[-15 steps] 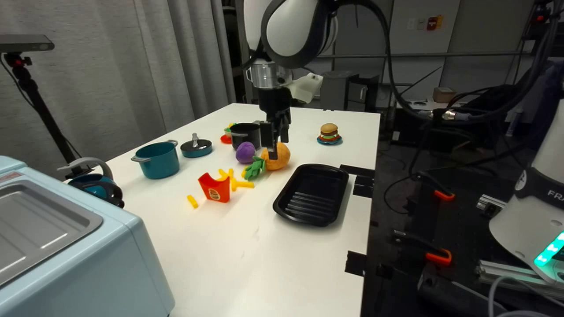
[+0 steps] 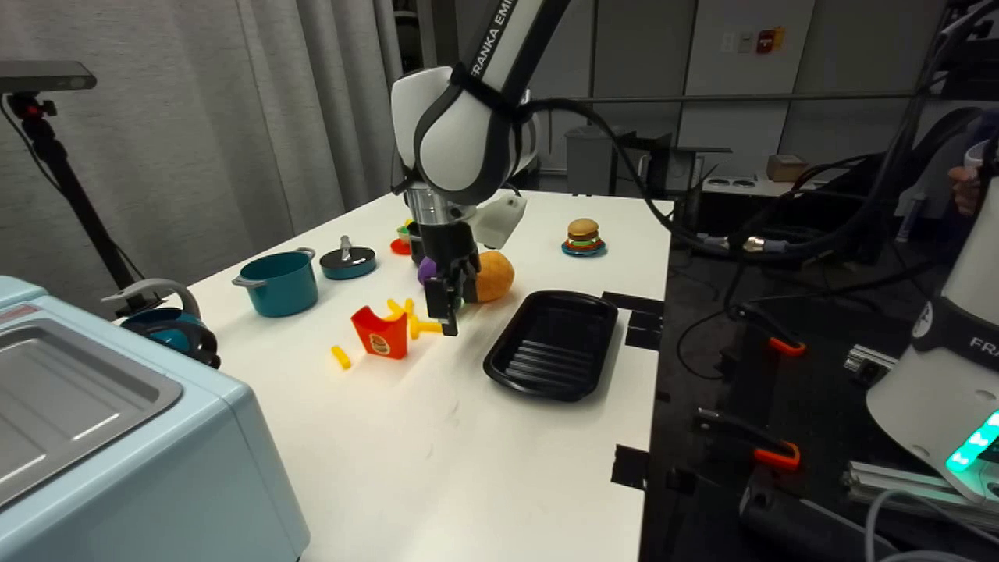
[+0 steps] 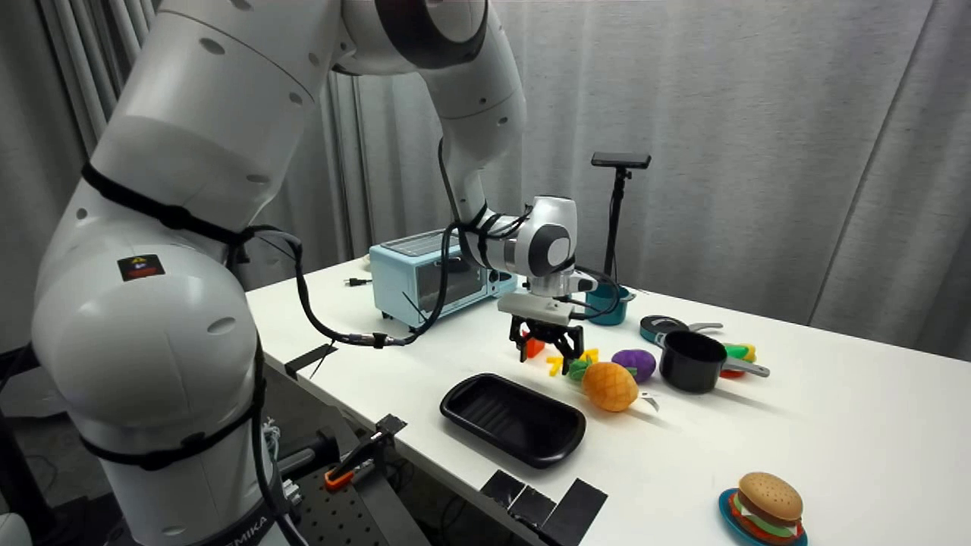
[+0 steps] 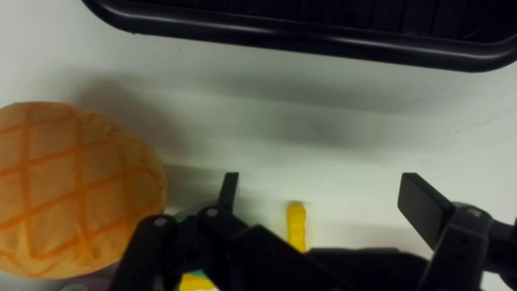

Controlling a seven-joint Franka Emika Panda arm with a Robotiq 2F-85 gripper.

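Note:
My gripper is open, its fingers wide apart with nothing held between them. Under it, in the wrist view, one yellow fry (image 4: 296, 225) lies on the white table between the fingers. The orange toy pineapple (image 4: 72, 189) rests just to the left of the left finger; its green leaves (image 3: 579, 368) are partly covered by the gripper in the wrist view. A red fries box (image 2: 382, 333) stands close to the gripper in exterior view 1, with several yellow fries (image 2: 426, 327) around it. The black tray (image 3: 510, 420) lies empty on the table's near side.
A purple toy vegetable (image 3: 634, 364), a black pot (image 3: 693, 362), a teal pot (image 2: 282, 284) and a lidded pan (image 2: 347, 265) stand farther back. The toy burger (image 3: 767, 505) sits apart on a plate. A blue toaster oven (image 3: 437, 277) occupies one end. Table before it is bare.
The gripper has come down and shifted left in exterior view 1, from over the pineapple toward the fries. It now covers the pineapple's leaves there. The objects on the table have not moved.

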